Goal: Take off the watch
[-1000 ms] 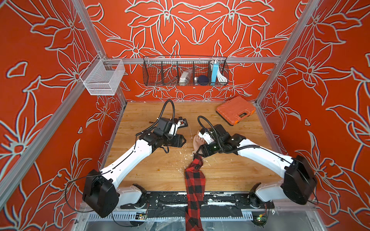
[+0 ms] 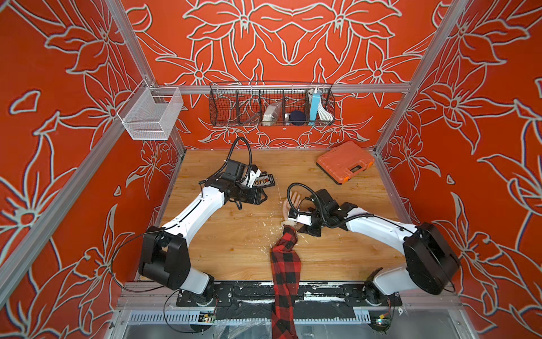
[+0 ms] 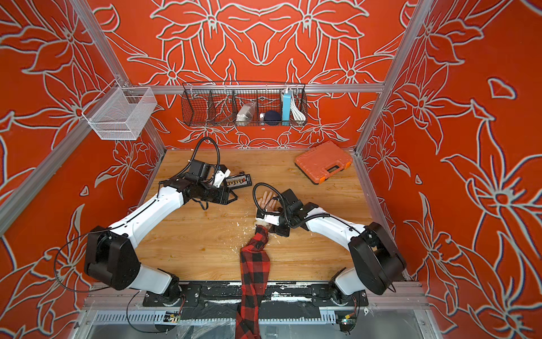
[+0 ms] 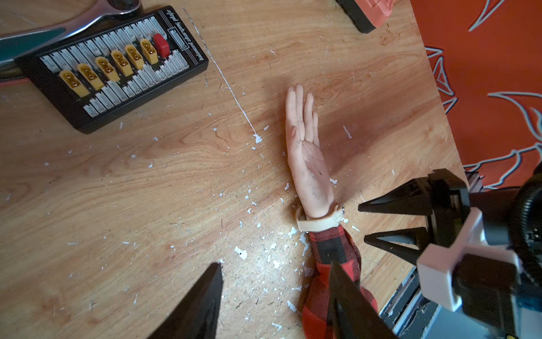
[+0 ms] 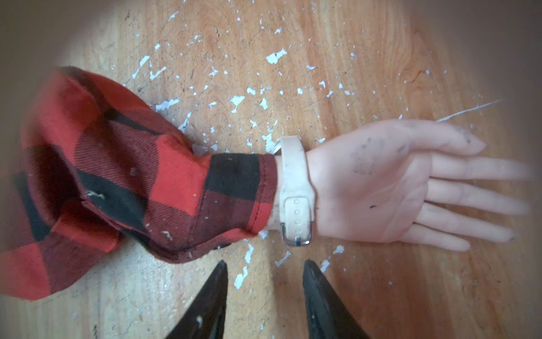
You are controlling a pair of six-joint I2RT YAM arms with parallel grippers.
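A white watch strap [image 5: 294, 169] circles the wrist of a mannequin hand [image 5: 367, 186], which lies palm up with its checked red-and-black sleeve [image 5: 175, 192]. Its metal buckle [image 5: 297, 240] is fastened on the palm side; only an edge of the watch case shows. My right gripper is open, its tips apart from the strap and level with the buckle side. From the left wrist view, the right gripper points at the watch [image 4: 320, 224] from the right. Farther left, my left gripper stands open and empty above bare table.
A black charging board [image 4: 118, 67] and a metal-and-green tool [image 4: 62, 34] lie beyond the left arm. An orange case [image 2: 345, 162] rests at the back right. Paint flakes dot the wooden table [image 2: 225, 254], clear at front left.
My left gripper has moved slightly left and farther away from me. My right gripper has moved slightly right. The hand and watch stayed in place.
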